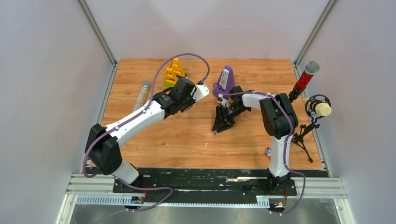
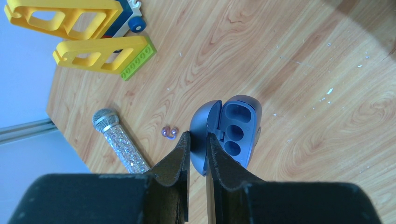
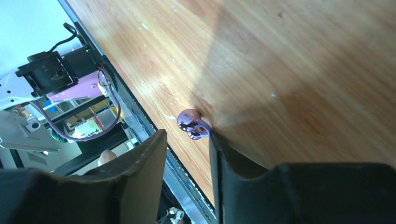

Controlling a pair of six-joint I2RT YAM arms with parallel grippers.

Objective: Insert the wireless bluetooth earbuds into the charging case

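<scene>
A blue charging case with its lid up is in the left wrist view, its several round holes showing empty. My left gripper is shut on the case's lid. One purple earbud lies on the table beyond that gripper. Another purple earbud appears in the right wrist view at the tips of my right gripper, which is part open. That earbud's lower end touches or nearly touches the right-hand finger, and the other finger stands apart from it. From above, this earbud shows below the right gripper's tips.
Yellow toy blocks and a glittery microphone lie at the left back. A purple metronome-like object stands behind the right gripper. A tripod and a small toy are at the right. The front middle is bare wood.
</scene>
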